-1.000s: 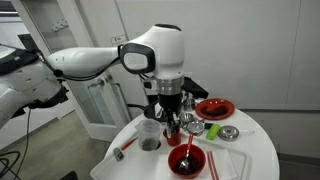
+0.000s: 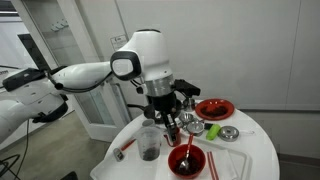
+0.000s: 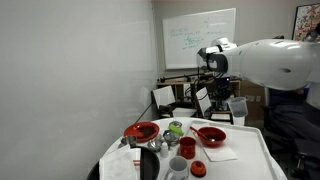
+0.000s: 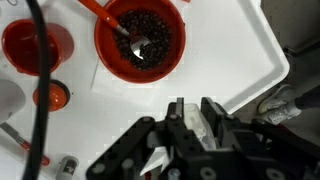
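Note:
A clear cup [image 2: 149,143] hangs at my gripper [image 2: 171,130] in the first exterior view. In the second exterior view the clear cup [image 3: 238,106] is beside my gripper [image 3: 222,92], above the tray's edge. In the wrist view my gripper is shut on a pale, see-through part; most of the cup is hidden there, and whether this is its rim or a handle I cannot tell. Ahead of the fingers lies a red bowl [image 4: 140,75] of dark beans, with a red-handled spoon [image 4: 107,15] resting in it.
A red mug [image 4: 25,55], a small red lidded item [image 4: 55,96] and a white cup [image 4: 10,98] stand to one side of the bowl. The white tray [image 4: 240,50] has bare room near the bowl. Farther back is a red plate of dark beans.
In the first exterior view the arm has moved left over the last second. The clear cup travels with the gripper and now appears lower. The bowl and mug have not moved.

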